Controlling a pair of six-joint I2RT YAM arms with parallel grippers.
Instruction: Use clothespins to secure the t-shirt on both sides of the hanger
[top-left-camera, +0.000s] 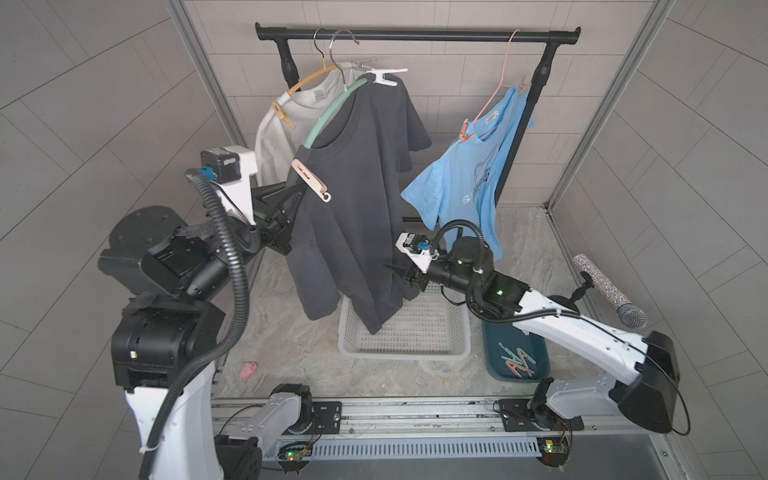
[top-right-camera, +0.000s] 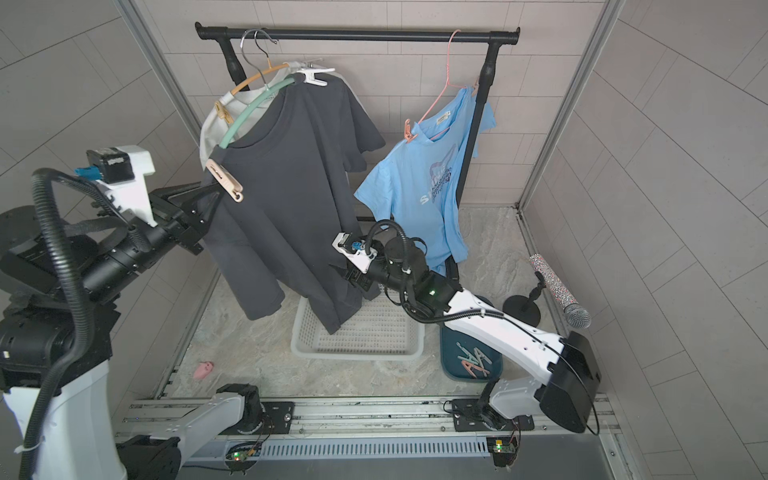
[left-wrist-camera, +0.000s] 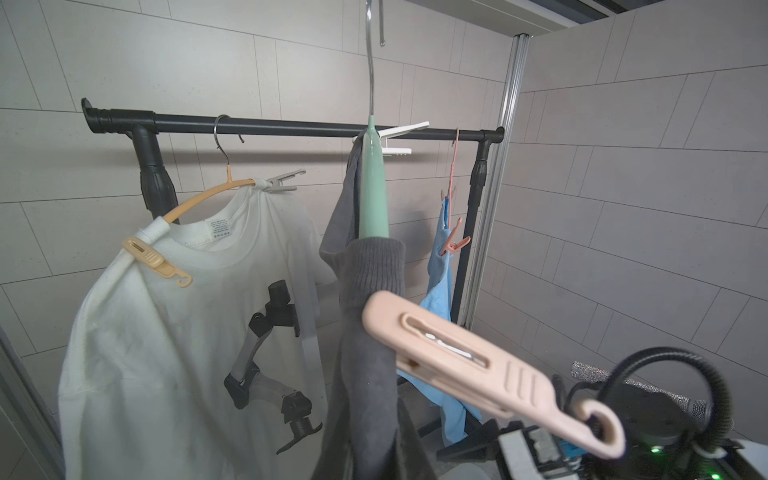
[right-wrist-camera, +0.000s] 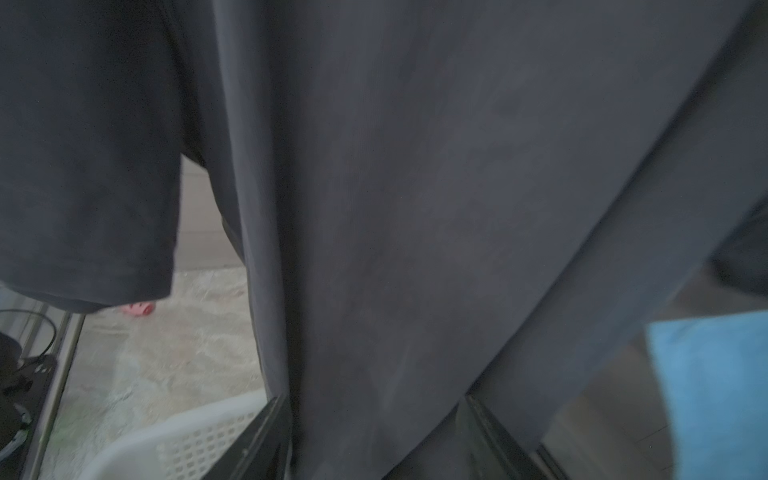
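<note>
The dark grey t-shirt (top-left-camera: 352, 208) hangs on a mint green hanger (top-left-camera: 324, 120). A white clothespin (top-left-camera: 385, 77) clips its far shoulder; a pink clothespin (left-wrist-camera: 448, 352) clips the near shoulder. My left gripper (top-left-camera: 292, 196) is shut on the grey shirt's fabric just below the pink clothespin. My right gripper is open, low in front of the shirt's body, close to the cloth.
A white shirt (left-wrist-camera: 184, 336) and a blue shirt (top-right-camera: 424, 176) hang on the rack (top-left-camera: 432, 36). Below are a white basket (top-left-camera: 404, 344) and a teal tray (top-left-camera: 516, 368) of clothespins. A microphone (top-left-camera: 608, 292) is at right.
</note>
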